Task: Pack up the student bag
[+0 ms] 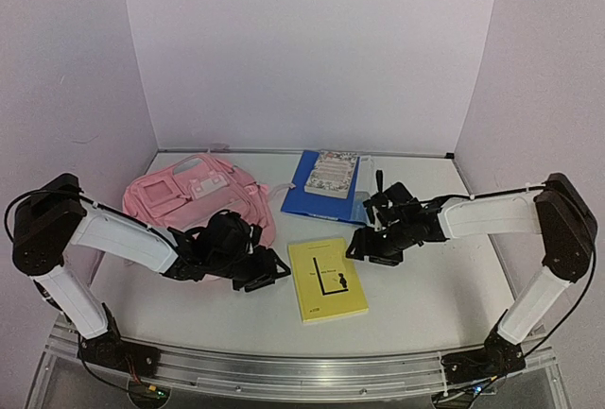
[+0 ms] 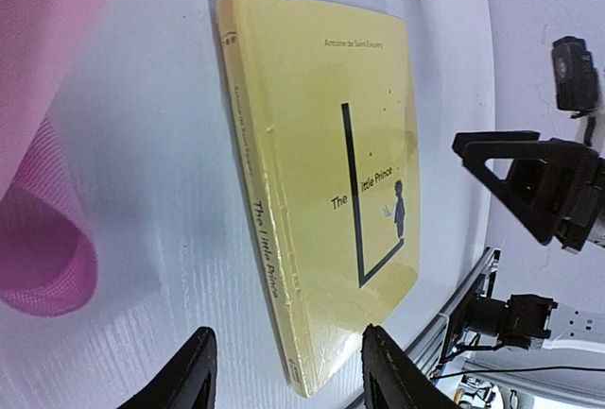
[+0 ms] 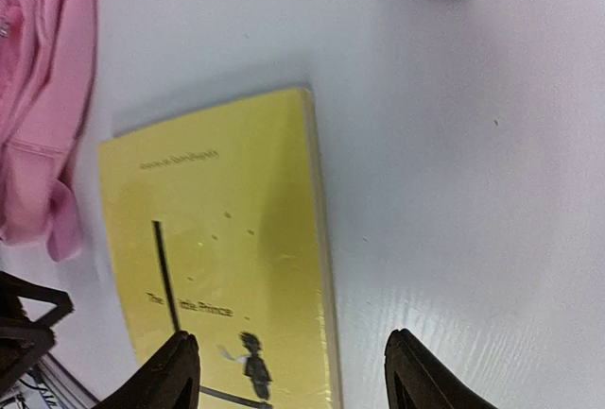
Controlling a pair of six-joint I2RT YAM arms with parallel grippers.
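The yellow book (image 1: 327,280), titled The Little Prince, lies flat on the white table in front of the pink bag (image 1: 198,196). In the left wrist view the book (image 2: 331,163) has its spine facing my left gripper's side. My left gripper is open just off the spine, nothing between its fingers. Opposite it, my right gripper stands open by the book's right edge, also empty. From above, the left gripper (image 1: 267,271) and right gripper (image 1: 367,247) flank the book. The bag's opening is partly hidden by the left arm.
Behind the book lie a blue folder (image 1: 301,203) and a patterned notebook (image 1: 332,175) on it, with a clear item (image 1: 361,203) beside them. Bare table (image 1: 430,291) extends to the right. A pink strap (image 2: 43,230) hangs near the left gripper.
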